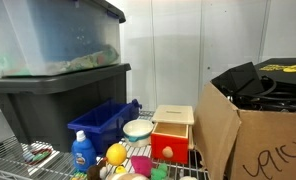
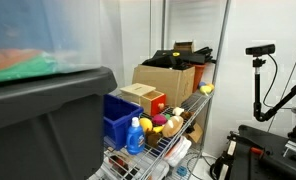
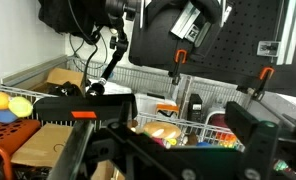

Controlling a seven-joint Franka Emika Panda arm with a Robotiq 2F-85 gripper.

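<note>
In the wrist view, the two dark fingers of my gripper stand wide apart, open with nothing between them. Wire shelving shows through the gap, well beyond the fingertips. Exterior view 1 shows a blue bottle (image 1: 83, 151), an orange ball (image 1: 116, 153), a white bowl (image 1: 138, 129) and a red box (image 1: 170, 142) with a pale inside. A blue bin (image 1: 106, 125) lies behind the bottle. The same bottle (image 2: 135, 136) stands upright on the rack in exterior view 2. Neither exterior view includes the gripper.
A dark lidded tub (image 1: 63, 103) carries a clear tub (image 1: 63, 40) at left. An open cardboard box (image 1: 268, 145) closes off the right. In exterior view 2, a camera on a stand (image 2: 259, 50) rises at right; floor (image 2: 213, 105) is partly clear beside the rack.
</note>
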